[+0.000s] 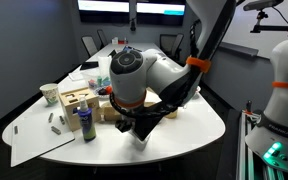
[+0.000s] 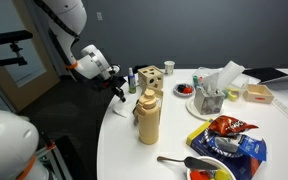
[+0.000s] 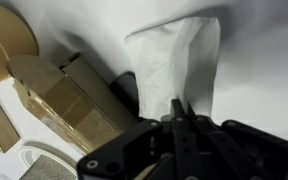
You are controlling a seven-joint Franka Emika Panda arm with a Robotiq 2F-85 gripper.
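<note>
A crumpled white tissue (image 3: 169, 60) rises in folds toward my gripper in the wrist view. The gripper is shut, with a thin end of the tissue gathered at its fingertips. In exterior view 1 the arm partly covers the tissue (image 1: 137, 141), which shows just below the gripper (image 1: 134, 128) near the table's front edge. From the other side, exterior view 2 has the gripper (image 2: 120, 96) low over the table with the white tissue (image 2: 120, 107) under it. How far the tissue is off the table is hard to tell.
A brown cardboard box (image 3: 69, 100) lies close to the gripper. A tall tan bottle (image 2: 148, 118), a patterned tissue box (image 2: 209, 101) and a bowl (image 2: 219, 168) stand farther along. A dark blue bottle (image 1: 87, 122) is beside the arm. The table's front right is clear.
</note>
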